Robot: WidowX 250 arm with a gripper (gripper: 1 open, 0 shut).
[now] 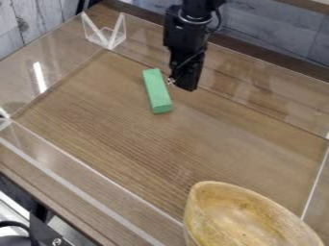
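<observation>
A green flat block (pixel 157 91) lies lengthwise on the wooden table, left of centre toward the back. Just to its right and above it hangs my black gripper (pixel 183 77), shut, with nothing visible between its fingers and apart from the block.
A large yellow bowl (pixel 244 221) sits at the front right. A clear V-shaped piece (pixel 106 29) stands at the back left. The middle and front left of the wooden tabletop (pixel 129 154) are clear.
</observation>
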